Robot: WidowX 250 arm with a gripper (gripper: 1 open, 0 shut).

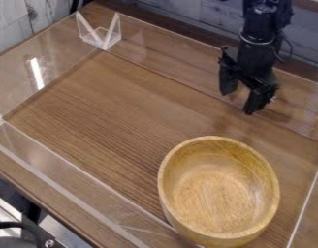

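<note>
My black gripper (pixel 248 85) stands over the wooden table at the upper right, its dark fingers low near the tabletop. It is small and dark in this view; I see no object clearly between the fingers. A large yellow oval bowl (pixel 219 189) sits in the lower right part of the table.
A small clear wire-like or plastic container (pixel 100 31) stands at the upper left. The middle and left of the wooden table (pixel 97 116) are otherwise bare. A wall runs along the back edge.
</note>
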